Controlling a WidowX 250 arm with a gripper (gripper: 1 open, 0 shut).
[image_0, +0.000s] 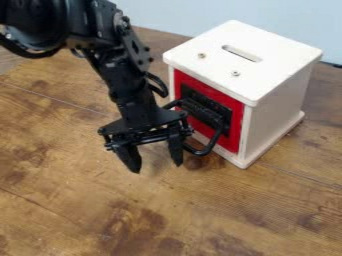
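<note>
My gripper hangs low over the wooden table, pointing down, with its two dark fingers spread open and nothing between them. It is to the left of a white wooden box with a red front panel, a slot and two small screws on top. A black mechanism with a dark bar sits on the red face, partly behind my arm and gripper.
The wooden table is clear to the left and in front. A pale wall or surface runs behind the box at the top.
</note>
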